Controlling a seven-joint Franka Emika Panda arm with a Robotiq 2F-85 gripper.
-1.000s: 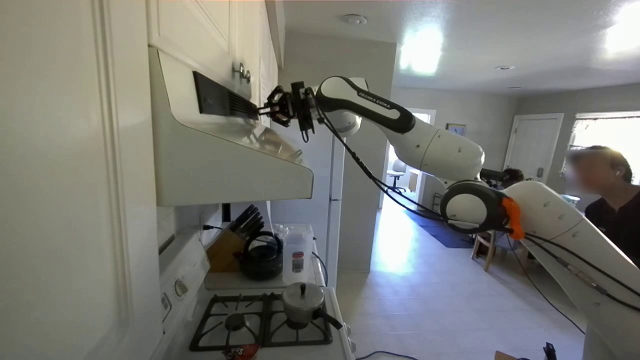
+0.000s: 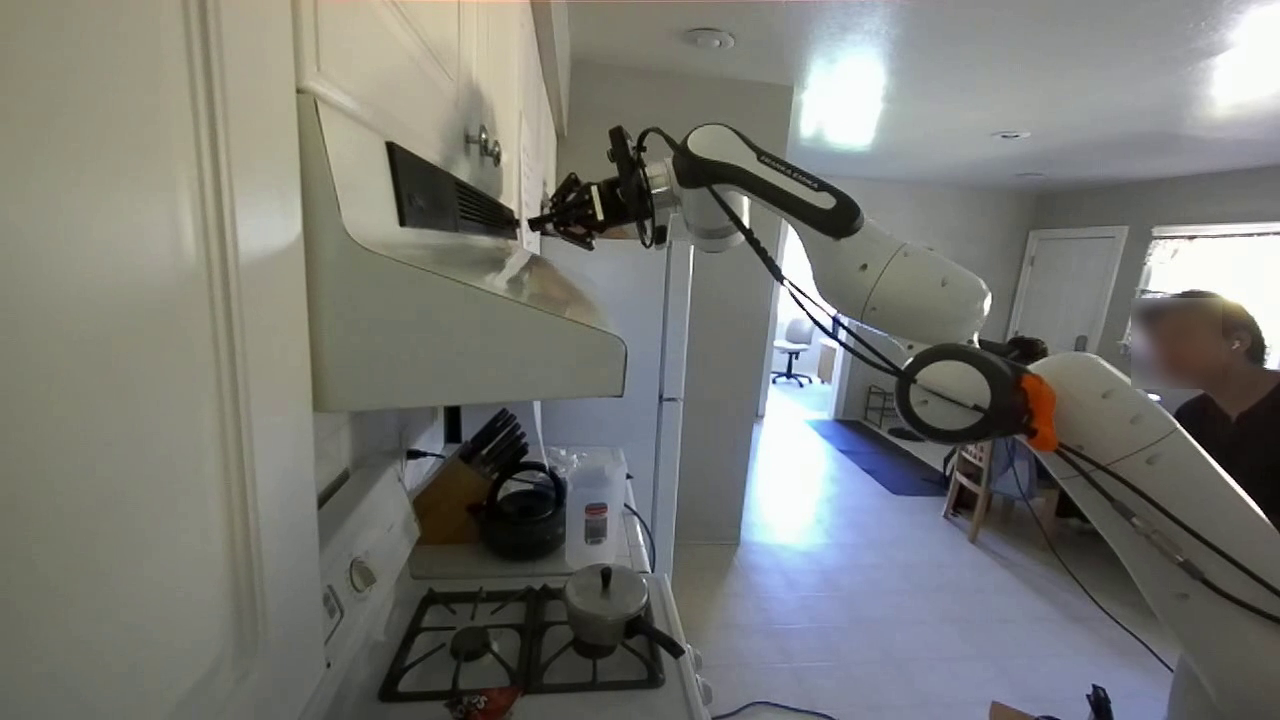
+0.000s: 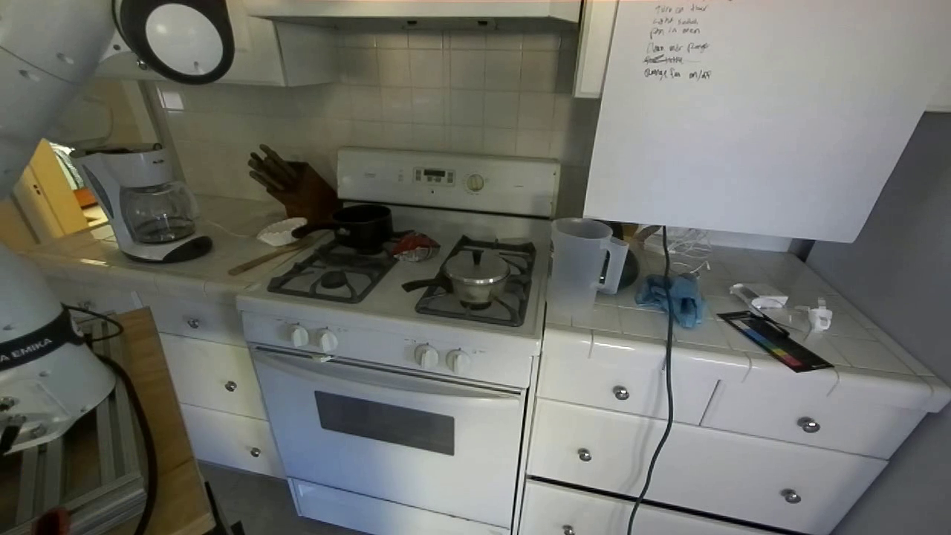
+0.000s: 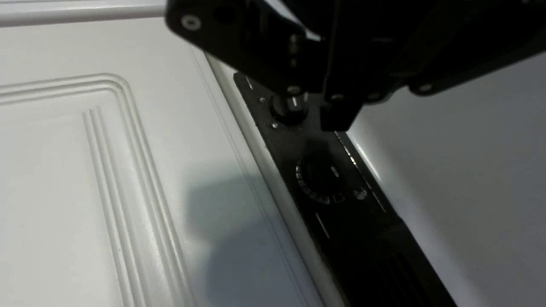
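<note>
A black control strip on the white range hood carries two round black knobs. In the wrist view the upper knob has a white pointer line, and the lower knob has a ring of pale marks around it. My gripper is shut, its fingertips together and nothing held between them. They appear just to the right of the upper knob and above the lower one. From the side, the gripper stands a little off the hood's dark vent panel, apparently clear of it.
White cabinet doors rise beside the strip, with round handles jutting out. Below are a lidded pot on the stove, a kettle and a knife block. A person is at the far right.
My gripper's fingers closed at the control strip on the range hood without catching hold of either black knob. The gripper has drawn back from the strip and risen, tilting differently. Its fingers, close against the black strip before, are now a little back from it.
</note>
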